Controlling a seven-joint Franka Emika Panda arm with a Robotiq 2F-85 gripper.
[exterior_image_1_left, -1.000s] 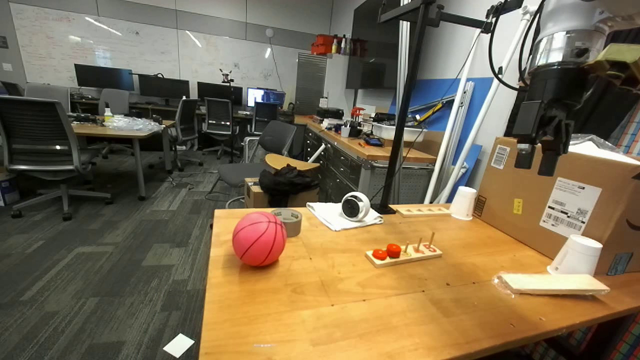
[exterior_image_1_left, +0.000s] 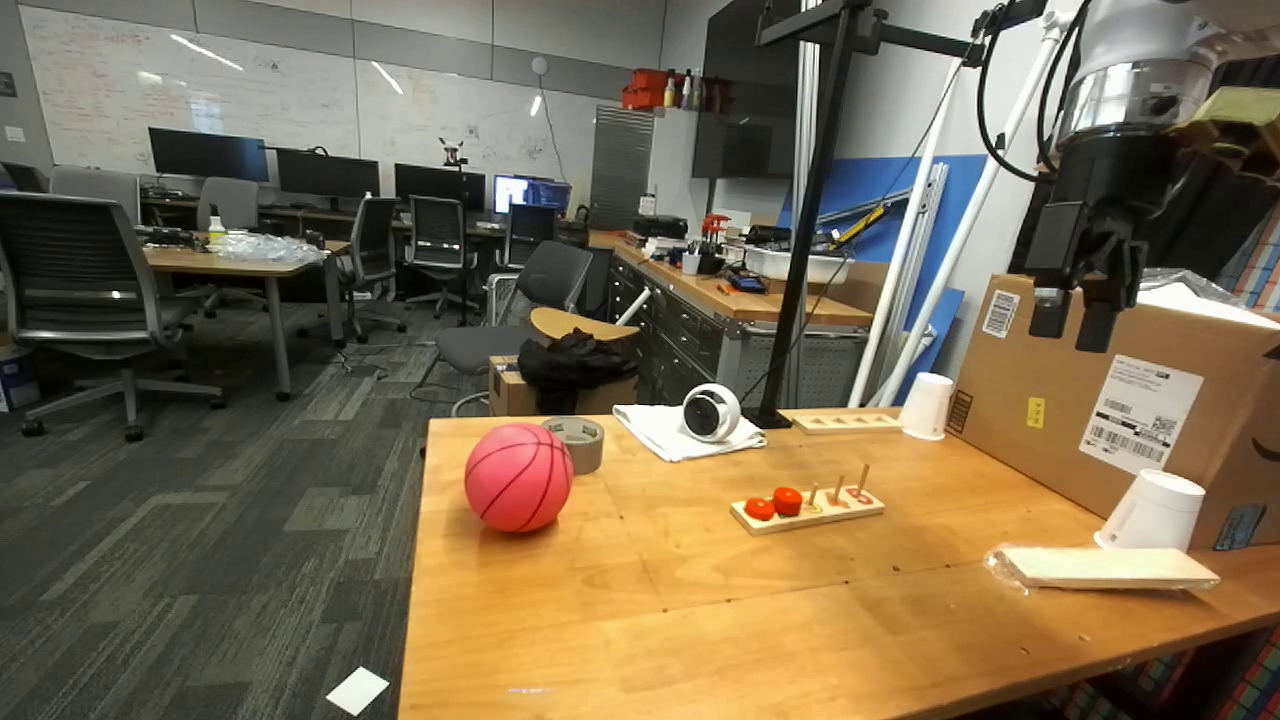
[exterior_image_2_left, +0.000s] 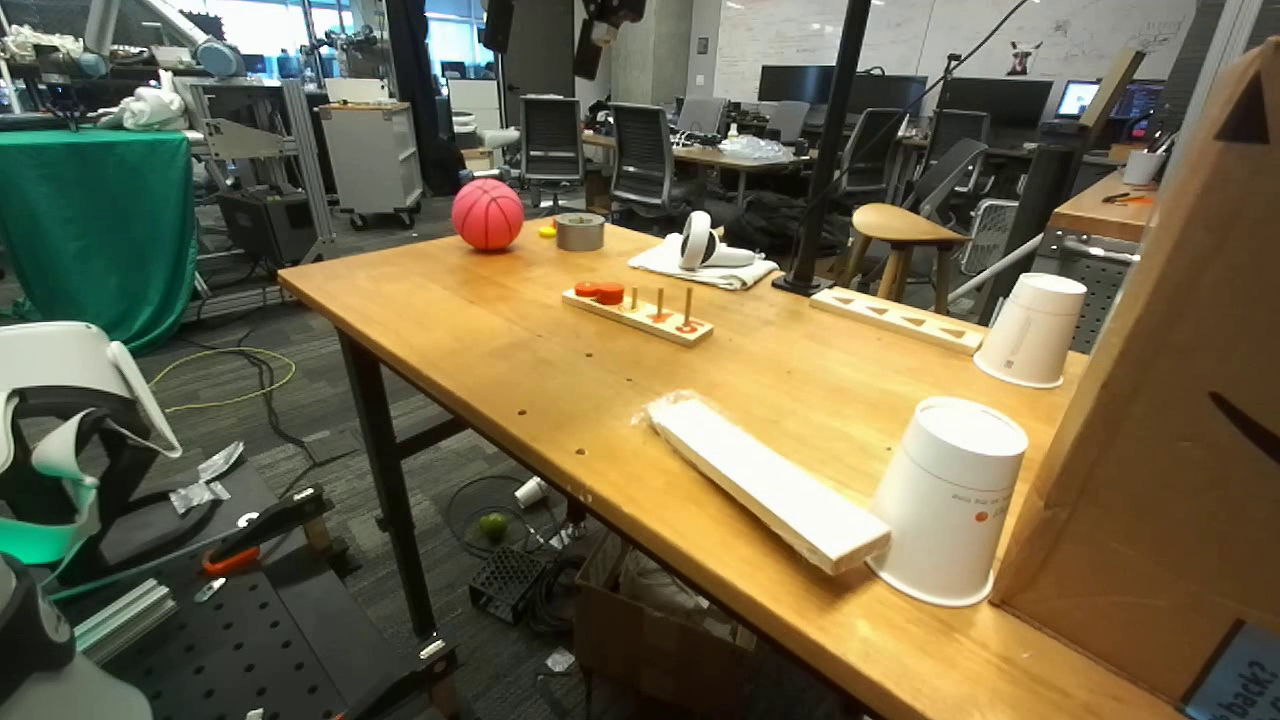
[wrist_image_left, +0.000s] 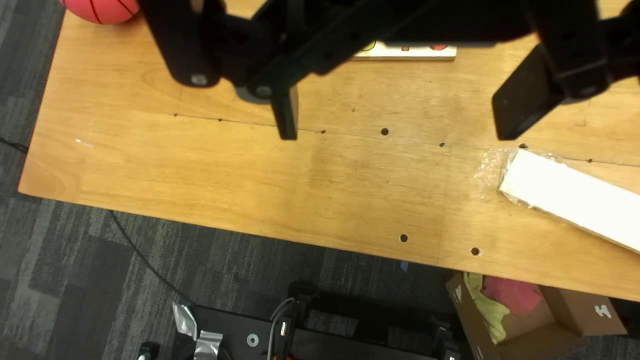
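My gripper hangs high above the table, its two dark fingers wide apart with only bare tabletop seen between them. In exterior view 1 the gripper (exterior_image_1_left: 1070, 334) is at the upper right, in front of the cardboard box. A wooden peg board (exterior_image_1_left: 810, 514) lies mid-table, with red rings (exterior_image_1_left: 787, 500) on its left end and bare pegs toward the right. At the table's left stands a pink basketball (exterior_image_1_left: 518, 478). A plastic-wrapped pale wooden board (exterior_image_2_left: 768, 480) lies near the front edge, beside an upside-down white cup (exterior_image_2_left: 950, 502).
Along the back are a grey tape roll (exterior_image_2_left: 581, 232), a white VR controller (exterior_image_1_left: 710, 413) on a cloth, a slotted wooden strip (exterior_image_2_left: 897, 319) and a second white cup (exterior_image_2_left: 1033, 331). A large cardboard box (exterior_image_1_left: 1110, 396) blocks the right end. The front left tabletop is clear.
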